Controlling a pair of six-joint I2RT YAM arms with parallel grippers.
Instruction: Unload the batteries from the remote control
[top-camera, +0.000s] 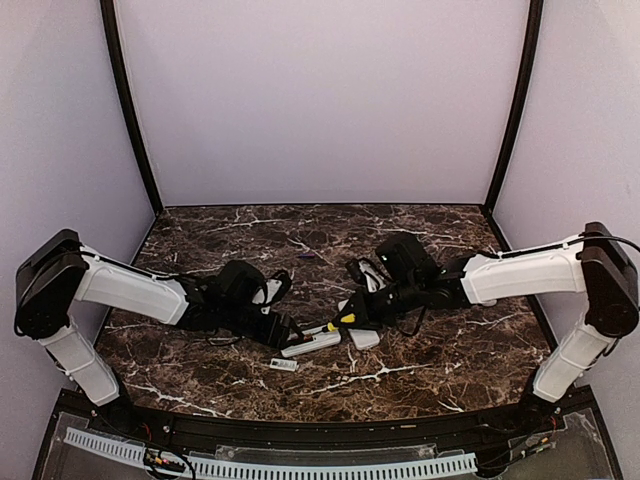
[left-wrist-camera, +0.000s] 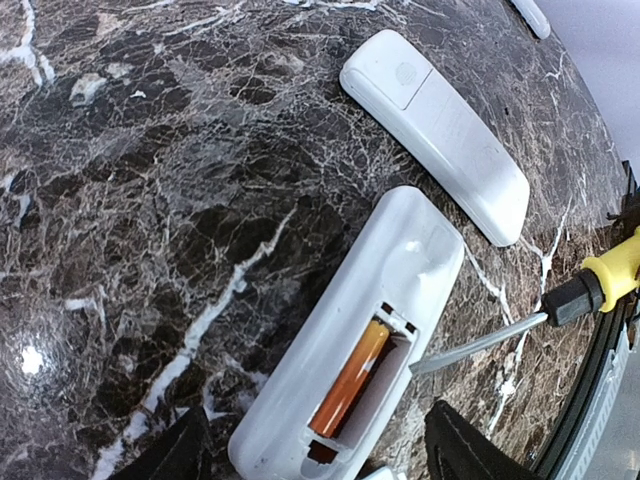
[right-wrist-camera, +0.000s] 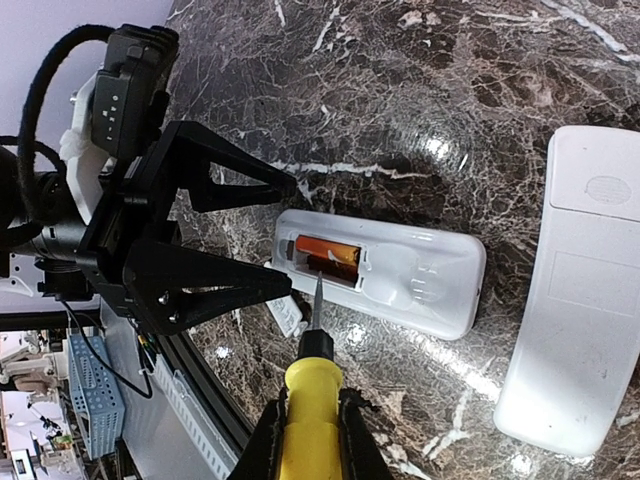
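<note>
The white remote (left-wrist-camera: 305, 410) (right-wrist-camera: 420, 280) lies face down, battery compartment uncovered, with an orange battery (left-wrist-camera: 350, 378) (right-wrist-camera: 325, 248) inside. My right gripper (top-camera: 350, 311) is shut on a yellow-handled screwdriver (left-wrist-camera: 610, 270) (right-wrist-camera: 312, 420); its metal tip reaches the compartment's edge. My left gripper (top-camera: 278, 328) stands open over the remote's compartment end, fingers either side of it in the right wrist view, nothing between them.
A white slab-like case (left-wrist-camera: 440, 135) (right-wrist-camera: 570, 300) lies beside the remote. A small white piece (top-camera: 283, 364) lies in front of it. The back of the marble table (top-camera: 230, 235) is mostly clear.
</note>
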